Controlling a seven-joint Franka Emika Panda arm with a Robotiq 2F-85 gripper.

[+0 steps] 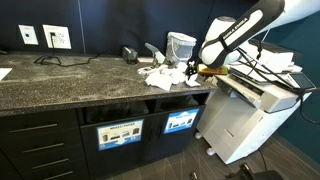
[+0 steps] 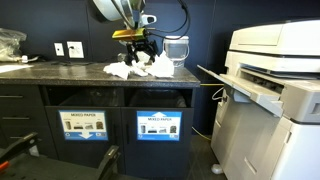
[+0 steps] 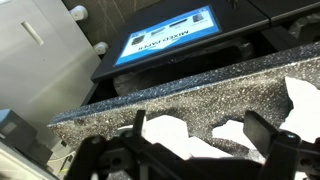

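Observation:
Crumpled white papers [image 1: 165, 76] lie heaped on the dark speckled counter [image 1: 75, 90], toward its right end. In exterior view 2 the papers [image 2: 121, 70] spread along the counter below the arm. My gripper is open in the wrist view, its two dark fingers wide apart, with white paper [image 3: 170, 134] seen beyond the gap. Another paper [image 3: 303, 108] lies at the right of that view. From outside, the gripper [image 1: 191, 76] hangs close to the right side of the heap; whether it touches any paper cannot be told.
Two bins in the cabinet below carry blue labels, a left label [image 2: 84, 124] and a right label [image 2: 158, 125]. A clear bucket [image 2: 176, 50] stands behind the papers. A white printer [image 2: 265, 105] is at the right. The counter's left part is mostly clear.

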